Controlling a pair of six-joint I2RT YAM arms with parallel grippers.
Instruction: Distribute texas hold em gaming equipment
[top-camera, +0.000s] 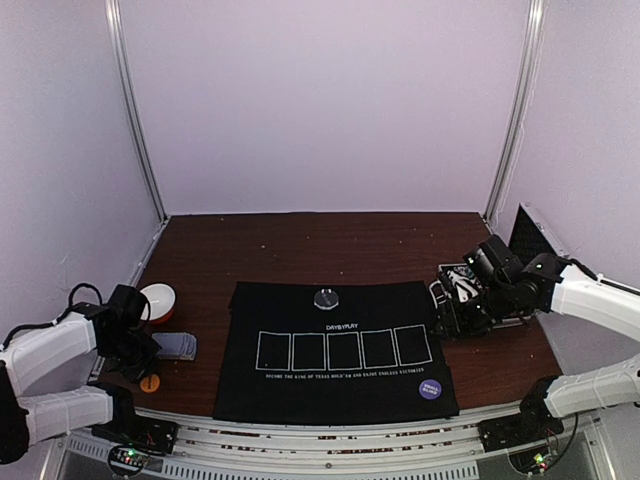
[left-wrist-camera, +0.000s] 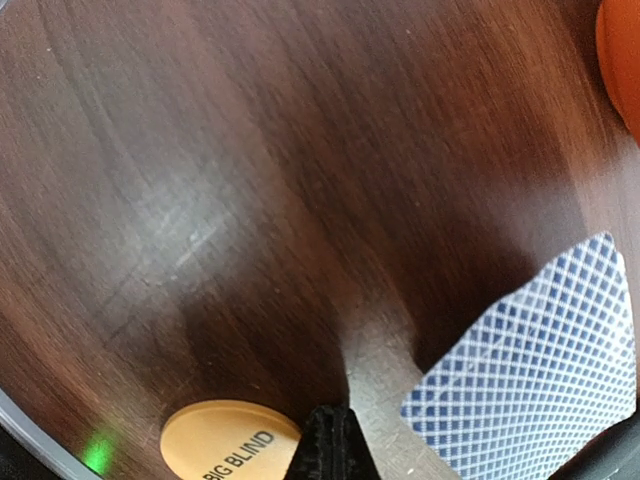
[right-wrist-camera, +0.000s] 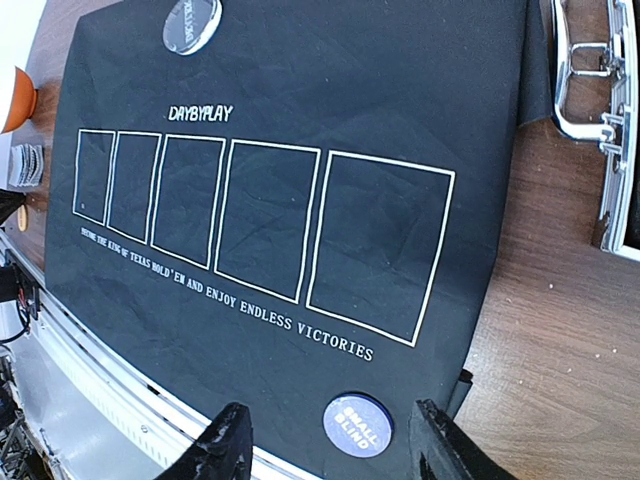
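An orange BIG BLIND chip (left-wrist-camera: 225, 440) lies on the table at the left, with my left gripper shut right beside it, nothing clearly between its fingers. Blue-checked cards (left-wrist-camera: 520, 370) lie next to it, with an orange-and-white bowl (top-camera: 158, 295) behind. The black DAYBYPLAY mat (top-camera: 270, 395) carries a purple SMALL BLIND chip (top-camera: 430, 389) at front right and a clear disc (top-camera: 326, 299) at the back. My right gripper hangs over the mat's right side, fingers apart and empty.
An open silver case (right-wrist-camera: 615, 170) sits at the right beside the mat. The wooden table (top-camera: 300, 240) is bare along the back.
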